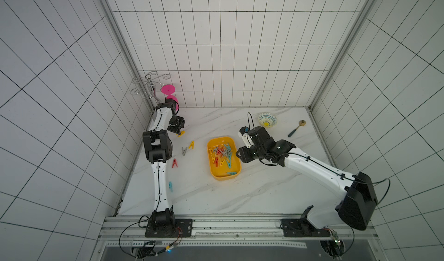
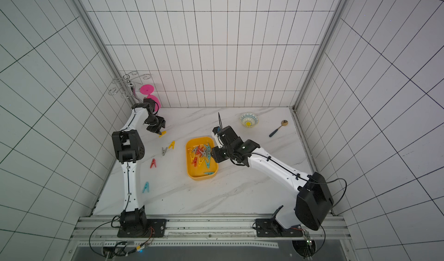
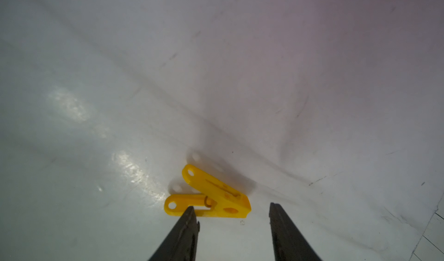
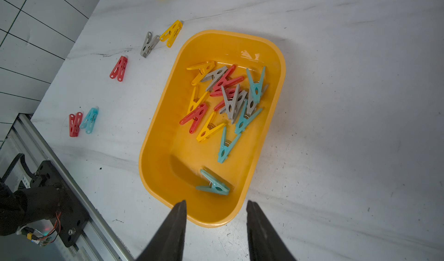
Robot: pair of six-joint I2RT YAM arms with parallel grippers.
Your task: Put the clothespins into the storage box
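In the left wrist view a yellow clothespin (image 3: 222, 198) lies on the table, just ahead of my left gripper. That gripper stands open and low over the pin, with nothing held. The orange storage box (image 4: 155, 136) holds several red, yellow, grey and blue clothespins. My right gripper is open and empty at the near rim of the box. Loose on the table left of the box lie another yellow clothespin (image 4: 171, 33), a grey clothespin (image 4: 149, 44), a red clothespin (image 4: 118, 68), a blue clothespin (image 4: 89, 120) and a second red clothespin (image 4: 75, 124).
A pink object (image 1: 168, 89) and a metal scroll rack (image 1: 150, 82) stand at the back left, close to the left arm. A patterned bowl (image 1: 267, 119) and a spoon (image 1: 296, 128) lie at the back right. Bare table lies in front of the box.
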